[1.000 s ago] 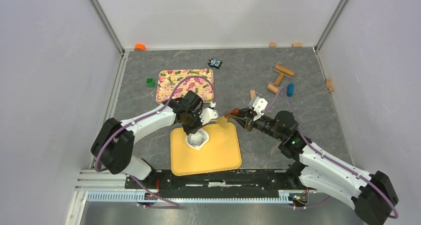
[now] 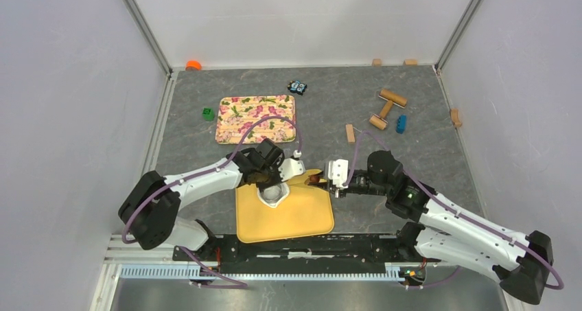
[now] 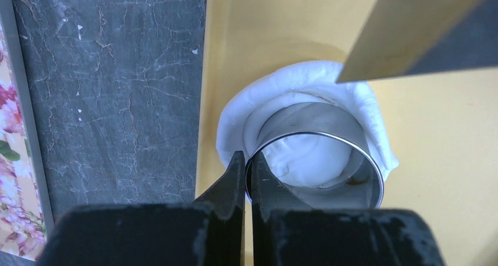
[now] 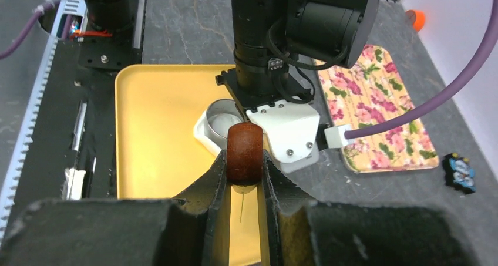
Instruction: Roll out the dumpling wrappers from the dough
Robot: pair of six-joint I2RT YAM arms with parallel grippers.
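Note:
A white dough round (image 3: 296,78) lies on the yellow board (image 2: 285,222), with a steel ring cutter (image 3: 376,181) standing on it. My left gripper is shut on the cutter's rim. My right gripper holds a brown wooden handle (image 4: 245,148) pointing toward the left arm. A yellowish blade (image 2: 300,178) extends from that handle over the board, beside the left gripper; in the left wrist view its blurred edge hangs above the dough.
A floral board (image 2: 254,112) lies behind, with a green block (image 2: 208,113) at its left. Wooden rollers (image 2: 392,98), a blue piece (image 2: 401,123) and a small block (image 2: 351,134) lie at the back right.
My right gripper has moved left and toward the front with the handled blade, closer to the left gripper. The left arm has shifted slightly toward the front.

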